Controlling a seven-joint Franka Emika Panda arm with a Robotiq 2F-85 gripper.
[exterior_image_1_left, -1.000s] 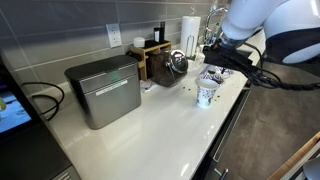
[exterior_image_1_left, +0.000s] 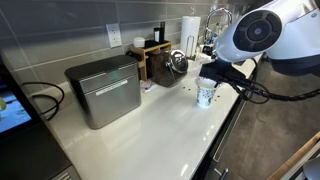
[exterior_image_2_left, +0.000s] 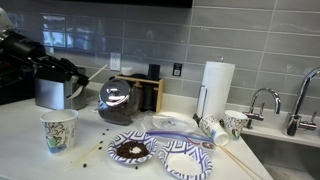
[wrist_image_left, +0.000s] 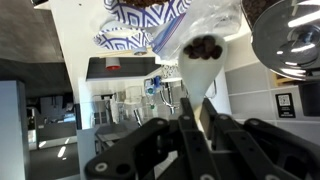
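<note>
A white spoon (wrist_image_left: 200, 70) carrying several dark brown beans or grounds is gripped in my gripper, which is shut on its handle. In the second exterior view my gripper (exterior_image_2_left: 76, 79) is at the left, the pale spoon (exterior_image_2_left: 97, 73) jutting up and right from it. Just below and left of it, a patterned paper cup (exterior_image_2_left: 59, 132) stands upright on the counter. From the first exterior view, the gripper (exterior_image_1_left: 208, 72) appears close above this cup (exterior_image_1_left: 205, 92). What the cup holds is hidden.
A paper bowl with dark contents (exterior_image_2_left: 118, 143) and another with pale contents (exterior_image_2_left: 185, 160) sit on the counter. Behind them are a glass jar (exterior_image_2_left: 118, 100), a steel toaster (exterior_image_1_left: 105, 90) and a paper towel roll (exterior_image_2_left: 216, 88). In the first exterior view, the counter's near left (exterior_image_1_left: 130, 150) is clear.
In the first exterior view, the white arm joint has moved down and looks larger, with the gripper now close to the cup. The cup has stayed in place.
</note>
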